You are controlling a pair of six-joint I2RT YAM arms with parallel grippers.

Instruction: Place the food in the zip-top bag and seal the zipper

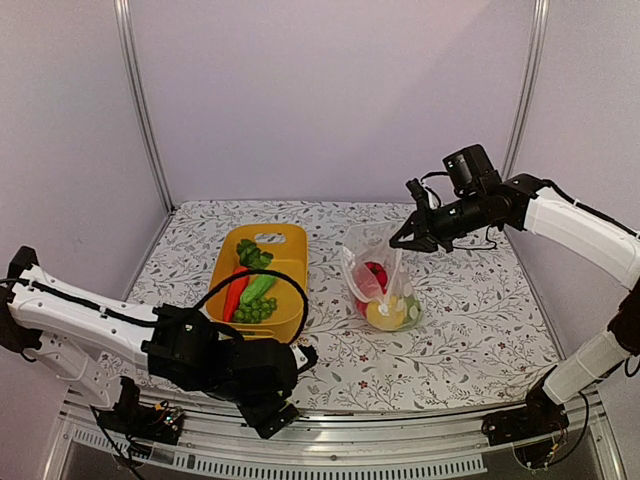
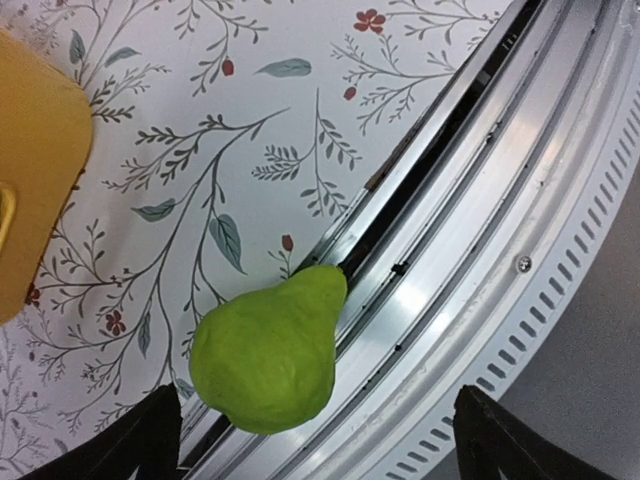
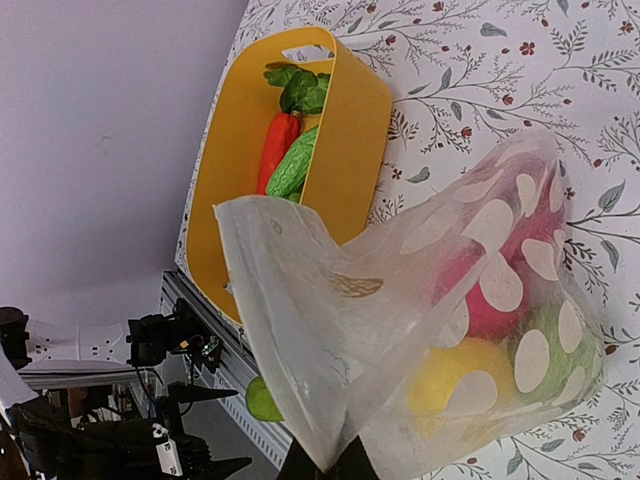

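Lying at the table's front edge, partly over the metal rail, is the green pear (image 2: 262, 355); the top view hides it behind the left arm. My left gripper is open and empty, its fingers (image 2: 490, 440) spread wide, with the pear ahead and nearer the left finger. From the right wrist view, the pear (image 3: 262, 402) sits just beyond those open fingertips. My right gripper (image 1: 403, 240) is shut on the rim of the clear, white-dotted zip bag (image 3: 300, 270), holding its mouth up. Red and yellow food and something green show inside the bag (image 1: 352, 262).
A yellow bin (image 1: 222, 262) left of the bag holds a red pepper (image 1: 235, 295), a green cucumber-like vegetable (image 1: 258, 288), green grapes (image 1: 255, 310) and leafy greens (image 1: 253, 255). Metal rails (image 1: 390, 425) border the table's front. Open patterned cloth (image 1: 470, 340) lies right of the bag.
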